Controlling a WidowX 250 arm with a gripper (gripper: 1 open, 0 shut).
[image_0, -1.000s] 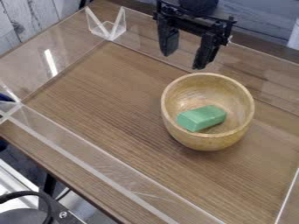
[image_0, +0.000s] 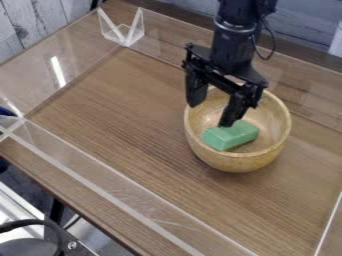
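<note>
A round tan bowl (image_0: 207, 152) stands right of centre on the wooden table. Inside it lies a green block (image_0: 230, 134). My black gripper (image_0: 217, 106) hangs open over the bowl's back part, its fingers pointing down above and behind the block, with nothing seen between them.
A clear wire or plastic basket-like object (image_0: 122, 28) sits at the back left. The table (image_0: 94, 130) is bare to the left and in front of the bowl. A dark cable curves at the bottom left corner.
My gripper has come down and forward from the back of the table to over the bowl. The bowl and green block look unmoved.
</note>
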